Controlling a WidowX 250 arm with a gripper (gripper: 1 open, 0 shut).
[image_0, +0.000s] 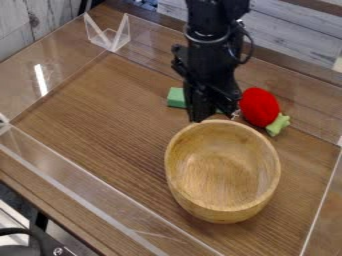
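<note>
The black gripper (203, 114) hangs low over the back rim of a wooden bowl (221, 188), in the middle of the view; its fingertips are hard to make out. Behind it a green object (177, 97) lies on the wooden table (94, 140), partly hidden by the arm. A red object (261, 105) with a pale green part lies just right of the gripper.
A clear plastic holder (104, 30) stands at the back left. The left half of the table is mostly free. The table's edge runs along the left.
</note>
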